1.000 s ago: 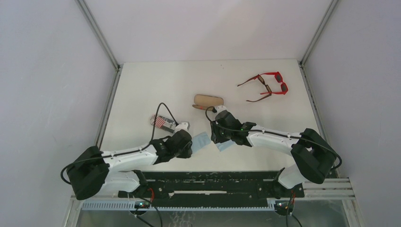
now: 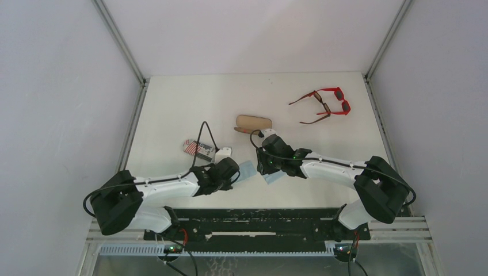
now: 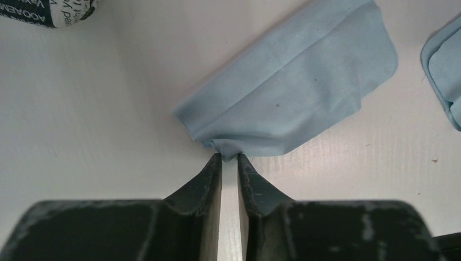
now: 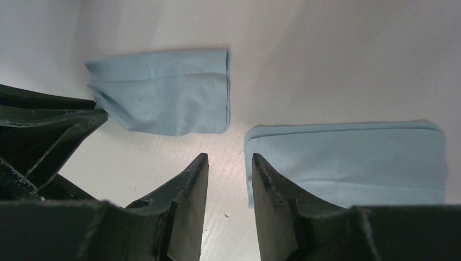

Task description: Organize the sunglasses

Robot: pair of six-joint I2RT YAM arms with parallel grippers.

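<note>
Two pairs of sunglasses, red (image 2: 344, 106) and brown (image 2: 326, 108), lie overlapping at the back right. A tan case (image 2: 253, 121) lies at the middle and a striped case (image 2: 191, 147) left of it. My left gripper has its fingertips close together at the crumpled corner of a folded blue cloth (image 3: 293, 92). My right gripper, part open, hangs over the table beside a second folded cloth (image 4: 342, 160), with nothing visible between its fingers.
The back left of the white table (image 2: 201, 92) is clear. Walls stand on both sides and at the back. The two arms are near each other at the front middle.
Over the last second my left arm has moved slightly forward and right at the cloth. The right arm and sunglasses look unchanged.
</note>
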